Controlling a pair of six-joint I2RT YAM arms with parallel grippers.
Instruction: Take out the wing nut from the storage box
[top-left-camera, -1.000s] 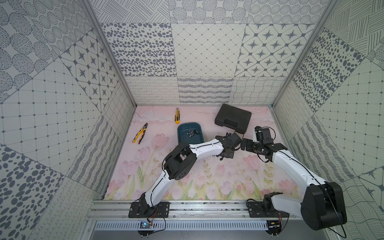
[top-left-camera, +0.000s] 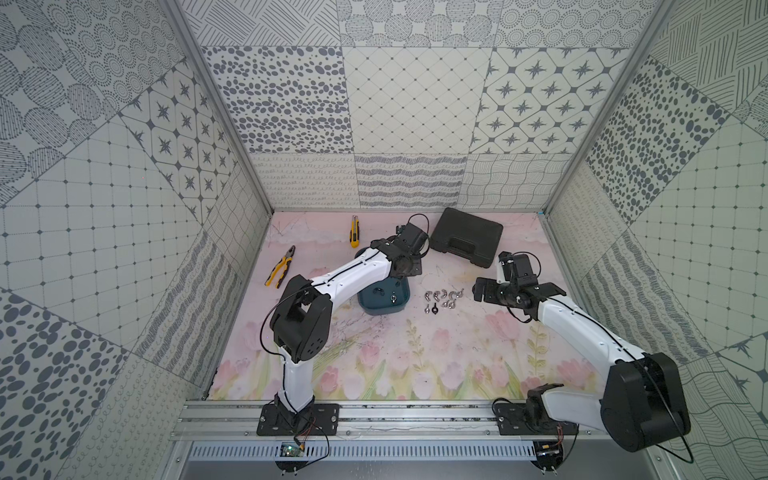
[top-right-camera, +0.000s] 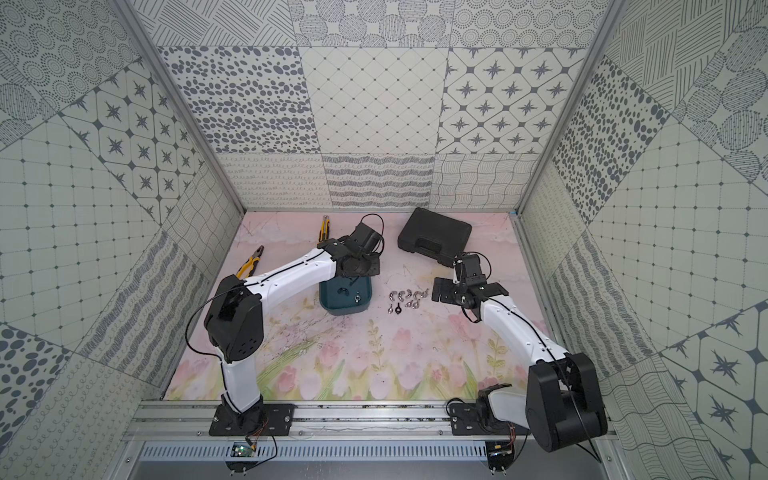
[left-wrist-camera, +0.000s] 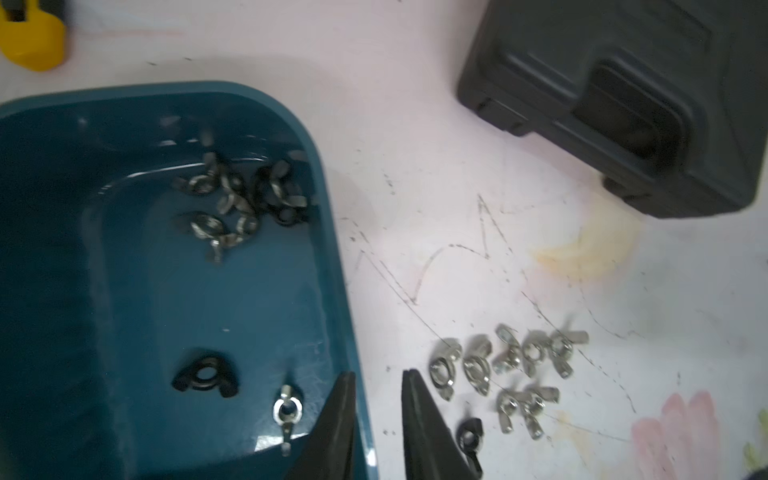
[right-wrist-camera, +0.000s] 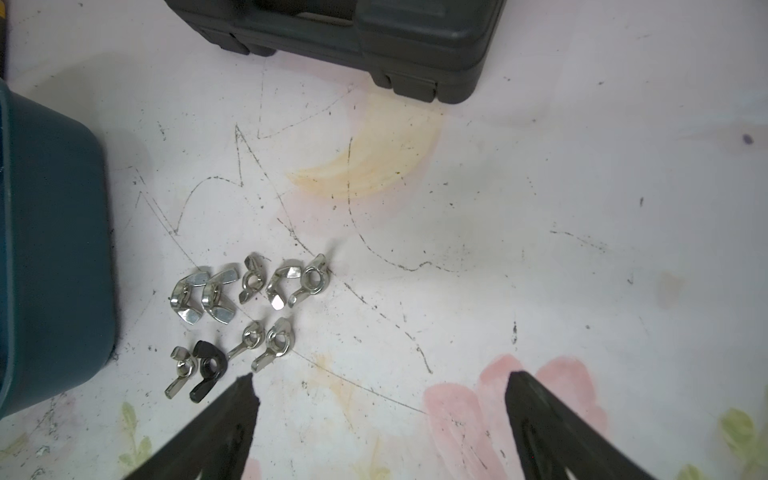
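The teal storage box (left-wrist-camera: 336, 264) holds a heap of wing nuts (left-wrist-camera: 232, 192) in its far right corner. A black wing nut (left-wrist-camera: 206, 374) and a silver wing nut (left-wrist-camera: 286, 412) lie apart near its front. Outside, on the table to the right of the box, several loose wing nuts (right-wrist-camera: 268, 280) sit in two rough rows, including a black one (right-wrist-camera: 209, 369). My left gripper is over the box's right side, slightly open with a narrow empty gap. My right gripper stands wide open above the table, nothing between its fingers.
A closed black case (top-left-camera: 466, 237) lies behind the wing nuts. Yellow-and-black pliers (top-left-camera: 280, 266) and a yellow utility knife (top-left-camera: 354, 231) rest on the left. Front table area is clear.
My left arm has swung left and back, from over the loose wing nuts to over the storage box. The right gripper has shifted slightly left.
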